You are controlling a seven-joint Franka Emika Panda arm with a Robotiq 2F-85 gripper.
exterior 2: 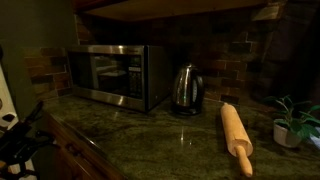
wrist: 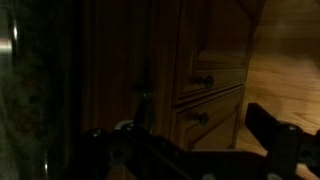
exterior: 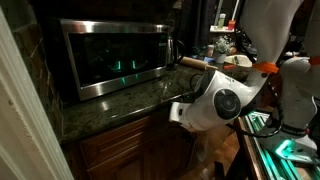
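Note:
My gripper is open, with nothing between its fingers. In the wrist view its dark fingers [wrist: 285,140] reach in from the bottom, with brown cabinet fronts [wrist: 215,45] beyond them. Exterior view 1 has the white arm [exterior: 205,105] in front of the counter edge, its hand toward the cabinets. At the left edge of exterior view 2, the black fingers [exterior 2: 14,145] show beside the counter's front.
On the dark stone counter [exterior 2: 140,130] stand a microwave [exterior 2: 110,75], a steel kettle [exterior 2: 187,90], a wooden rolling pin [exterior 2: 235,135] and a potted plant [exterior 2: 290,130]. Counter space before the microwave is clear. Small knobs [wrist: 207,80] stick out from the cabinets.

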